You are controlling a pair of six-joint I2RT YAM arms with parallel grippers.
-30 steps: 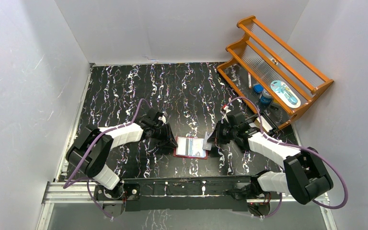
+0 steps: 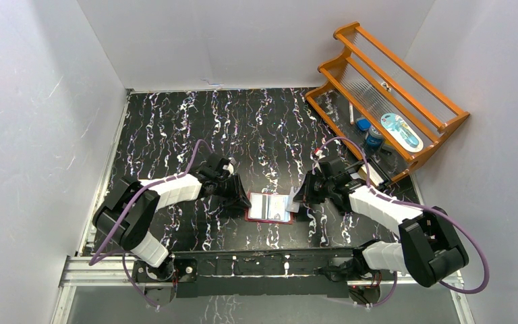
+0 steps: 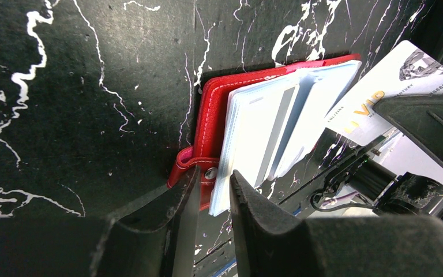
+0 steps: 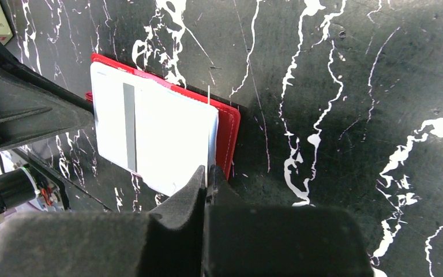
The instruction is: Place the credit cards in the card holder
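The red card holder point(image 2: 270, 221) lies open on the black table between my arms, its clear sleeves point(image 3: 254, 133) spread to show white inserts and a grey stripe. My left gripper is at the holder's snap end, fingers a little apart, with the sleeves' corner seen in the gap. A white bank card point(image 3: 389, 92) with gold lettering stands on edge at the opposite end. My right gripper is shut on that card, which appears edge-on as a thin line over the sleeve's end. Whether its lower edge is inside a sleeve, I cannot tell.
A wooden rack point(image 2: 391, 94) stands at the back right, with a blue-lidded jar point(image 2: 373, 138) and an oval pack point(image 2: 402, 132) by it. Bare marbled table point(image 2: 175, 121) stretches behind and left of the holder.
Hardly anything differs. Both arms stay at the holder's two ends, and the card remains in my right gripper over the right end, with only a very slight shift.
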